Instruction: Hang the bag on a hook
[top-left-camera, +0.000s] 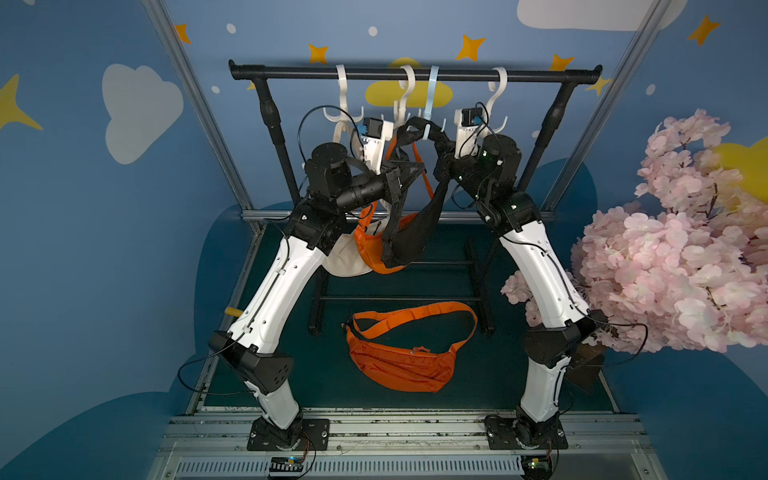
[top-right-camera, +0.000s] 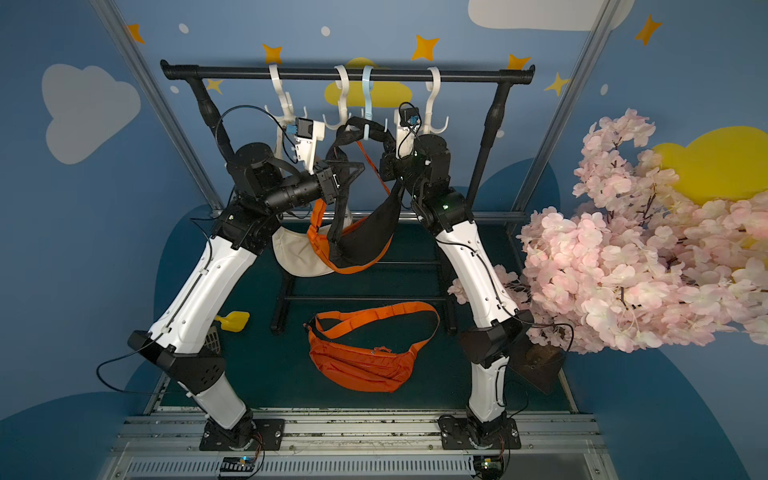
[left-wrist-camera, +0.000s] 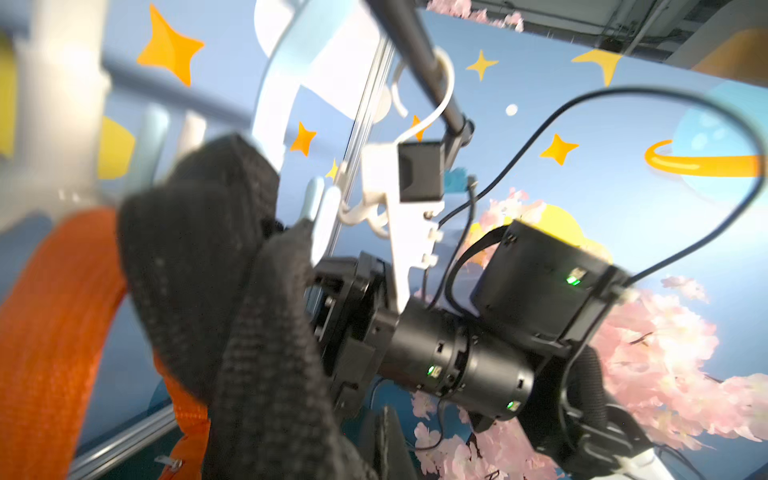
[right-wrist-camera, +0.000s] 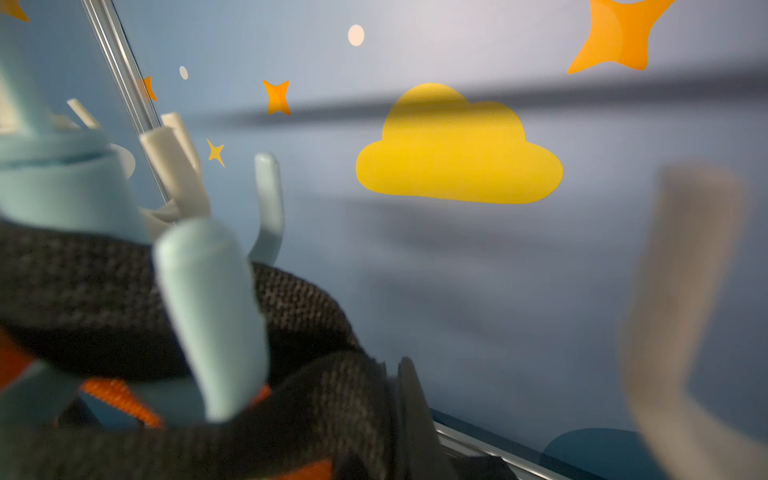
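The black bag (top-left-camera: 420, 232) hangs below the rail, its strap (right-wrist-camera: 304, 308) passing behind the front prong of the light-blue hook (right-wrist-camera: 212, 320). My right gripper is shut on this strap just right of the hook, where the cloth bunches against its fingers. To the left, my left gripper (top-left-camera: 421, 169) is shut beside the hanging strap; nothing clear shows between its fingertips. In the left wrist view, the black strap (left-wrist-camera: 192, 264) fills the near left side, close to a dark finger (left-wrist-camera: 388, 448). The exact contact there is hidden.
White hooks (top-left-camera: 496, 88) hang on both sides along the black rail (top-left-camera: 304, 73). An orange bag (top-left-camera: 369, 240) and a cream bag (top-left-camera: 345, 260) hang just left of the black one. Another orange bag (top-left-camera: 404, 364) lies on the floor. Pink blossoms (top-left-camera: 664, 264) stand right.
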